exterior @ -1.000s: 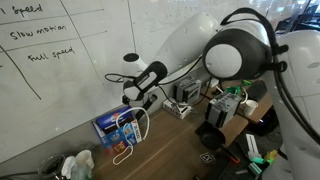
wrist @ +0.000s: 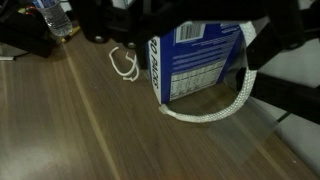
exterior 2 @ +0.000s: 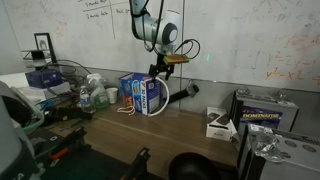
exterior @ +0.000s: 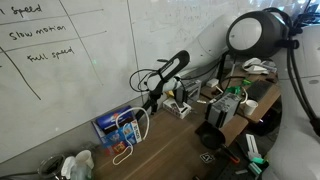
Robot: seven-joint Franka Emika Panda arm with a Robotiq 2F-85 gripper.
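My gripper is open above the table near the whiteboard, with nothing seen held in it. In exterior view 2 the gripper hangs just above and right of a blue box. A thick white rope curves in front of and beside that blue box in the wrist view, its lower end by the box's bottom corner. In exterior view 1 the rope arches up close under the gripper; whether they touch I cannot tell. Dark gripper parts hide the box's top in the wrist view.
A black pan lies on the right part of the table. Beyond it stands a grey box. A small white box sits near the wall. Bare wood lies open in front of the blue box.
In exterior view 1 the arm and gripper have moved right and slightly down, away from above the blue box. The rope and box look unmoved.
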